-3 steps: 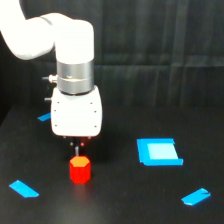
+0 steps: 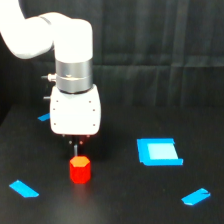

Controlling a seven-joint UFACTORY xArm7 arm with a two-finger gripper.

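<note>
A small bright red block (image 2: 80,173), with a lighter orange-red top, is on the dark table at the lower left of the camera view. The white arm reaches down from the upper left, and its gripper (image 2: 77,150) hangs just behind and above the block. Only thin dark finger parts show beneath the white hand, against a dark background. How far apart the fingers stand is unclear, as is whether they touch the block.
To the right lies a white square (image 2: 161,151) bordered with blue tape (image 2: 144,153). Loose blue tape strips mark the table at front left (image 2: 24,189), front right (image 2: 196,197) and back left. Bare table separates block and square. A dark curtain (image 2: 150,60) hangs behind.
The arm and hand have shifted very slightly up and left. The red block appears in the same place.
</note>
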